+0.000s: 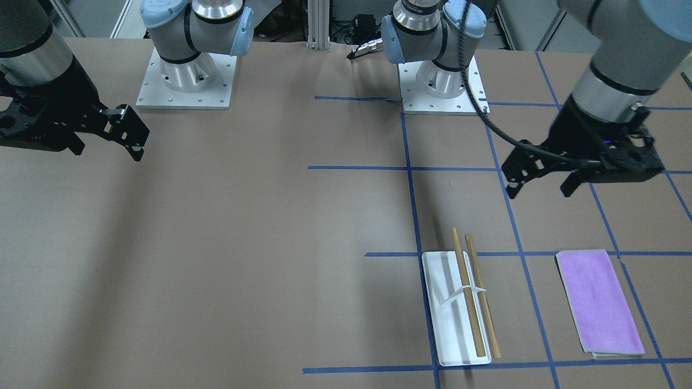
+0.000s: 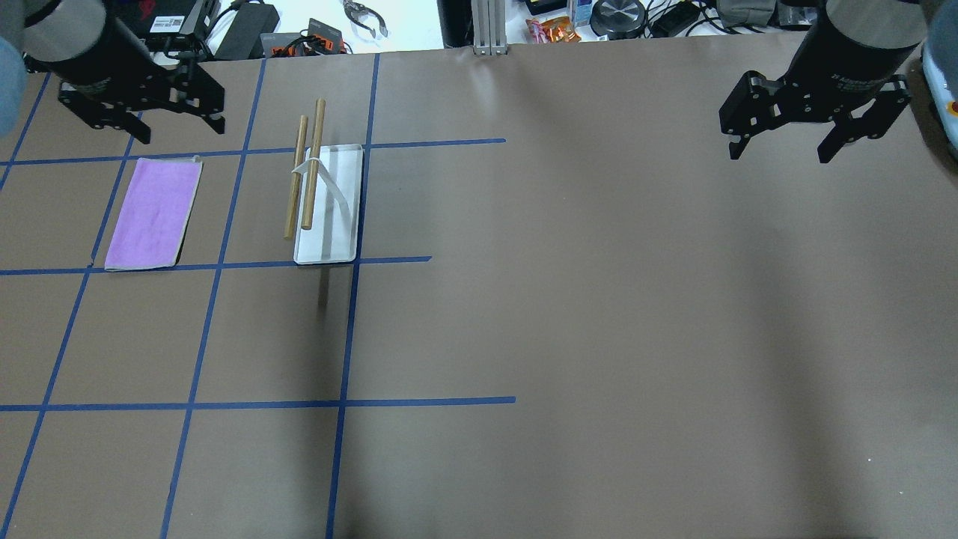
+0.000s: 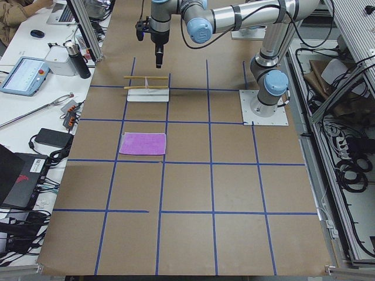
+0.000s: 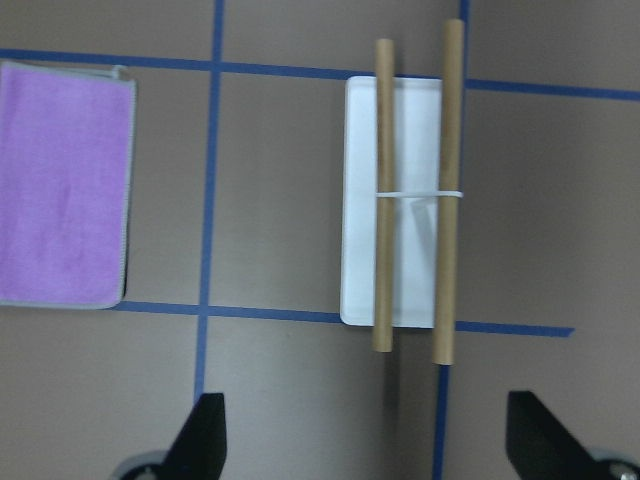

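Observation:
A white rack (image 1: 447, 324) on the grid holds two wooden sticks (image 1: 471, 317) lengthwise across a thin white crosspiece. Beside it lies a purple cloth (image 1: 598, 301) (image 2: 153, 214). My gripper (image 1: 538, 189) hangs open above the table, with nothing between its fingers; in the left wrist view the rack (image 4: 360, 250) and cloth (image 4: 65, 190) lie below, between and beyond the fingertips.
Another arm's gripper (image 2: 779, 153) hangs over the plain side of the table. Other arm bases (image 1: 185, 97) stand at the far edge in the front view. The table's middle (image 2: 584, 296) is clear.

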